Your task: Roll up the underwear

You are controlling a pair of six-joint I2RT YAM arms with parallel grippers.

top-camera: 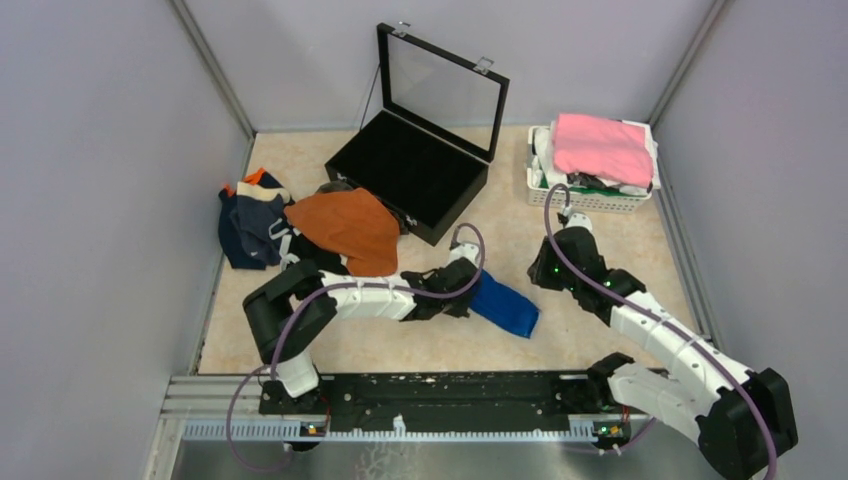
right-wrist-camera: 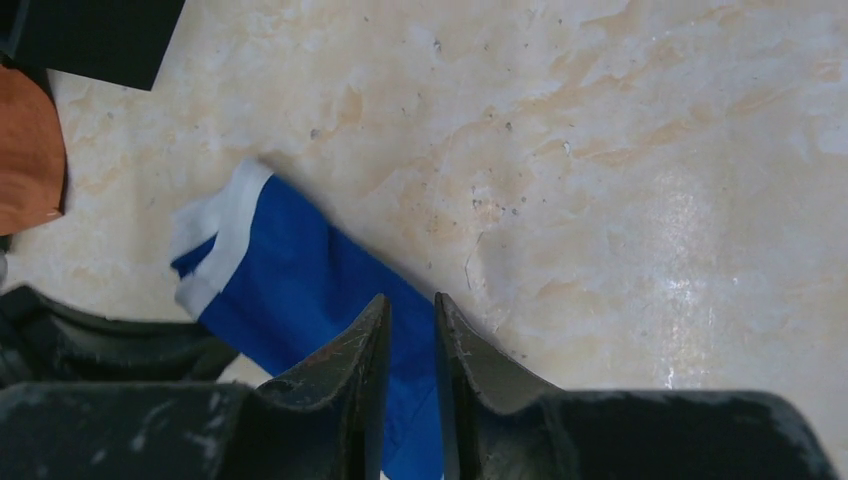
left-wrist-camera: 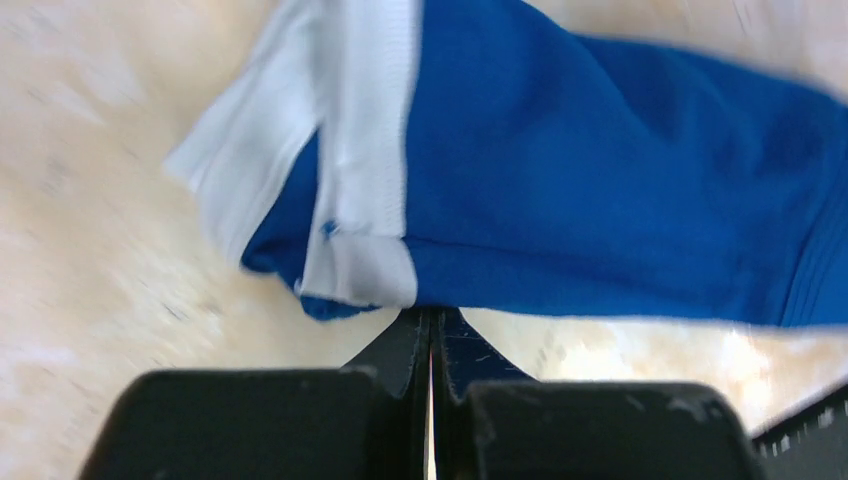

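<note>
Blue underwear [top-camera: 505, 305] with a white waistband [left-wrist-camera: 360, 150] lies folded into a long strip at the table's centre front, now slanting from upper left to lower right in the top view. My left gripper is shut at the underwear's edge beside the waistband; whether cloth is between its fingertips is hidden. In the top view its arm covers the waistband end, which shows in the right wrist view [right-wrist-camera: 235, 250]. My right gripper hangs to the right of the underwear, part open with nothing visible between its fingers.
An open black case [top-camera: 405, 170] stands at the back centre. A clothes pile [top-camera: 335, 225] lies left, near the left arm. A white basket [top-camera: 590, 200] holding folded cloths stands back right. Bare table surrounds the right gripper.
</note>
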